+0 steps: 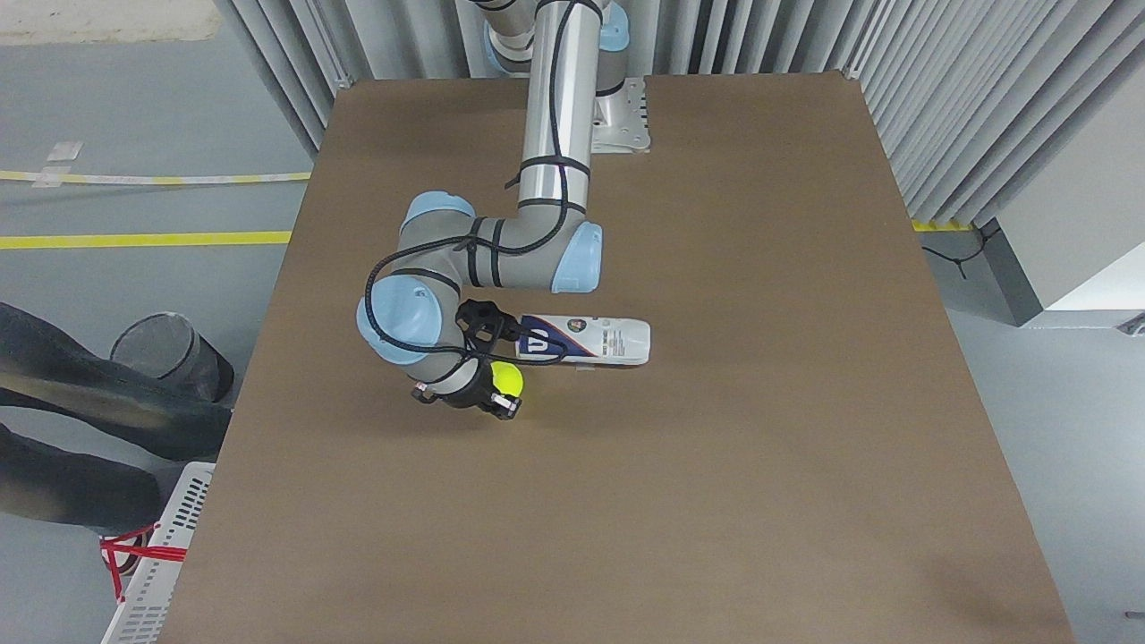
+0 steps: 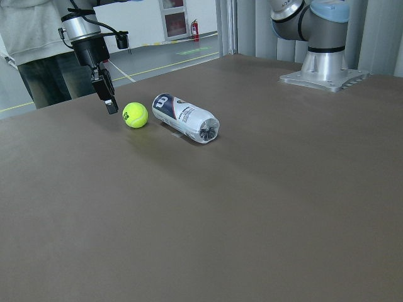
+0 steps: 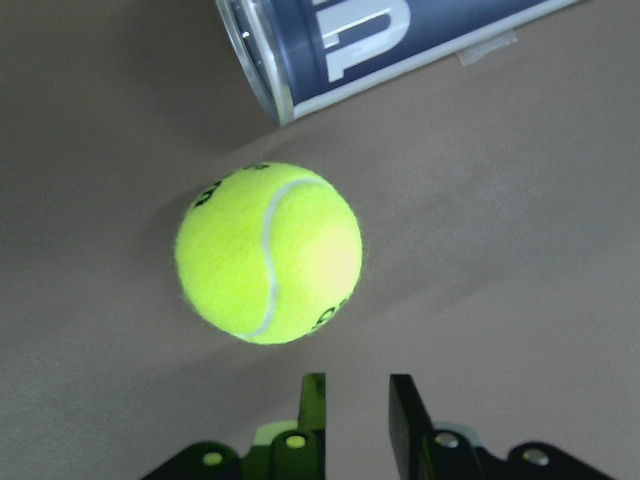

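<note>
A yellow tennis ball [image 3: 268, 255] rests on the brown table [image 1: 751, 451]; in the front view my arm partly hides it, in the left view it [image 2: 135, 115] shows whole. A white and navy cylindrical can [image 1: 601, 342] lies on its side beside the ball, also in the left view [image 2: 186, 118] and at the top of the wrist view [image 3: 380, 40]. My gripper is near the ball, its two dark fingertips a small distance apart with nothing between them. In the left view the gripper [image 2: 108, 104] hangs just left of the ball, above the table.
The table is otherwise clear, especially toward the front and right. My arm's base [image 2: 321, 74] stands at the back. A person's legs [image 1: 107, 397] are beside the table's left side.
</note>
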